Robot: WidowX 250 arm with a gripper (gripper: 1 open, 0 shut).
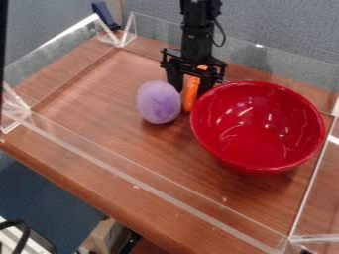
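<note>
My black gripper [193, 69] reaches down from the top centre over an orange carrot-like object [191, 93], which stands partly behind a red bowl [256, 127]. A purple oval object [159, 102] lies just left of the orange one. The gripper's fingertips are at or around the upper part of the orange object; whether they grip it is not clear at this size.
The wooden table [93, 129] is walled by clear plastic sides [54, 127]. Its left half is bare, while the bowl fills much of the right side.
</note>
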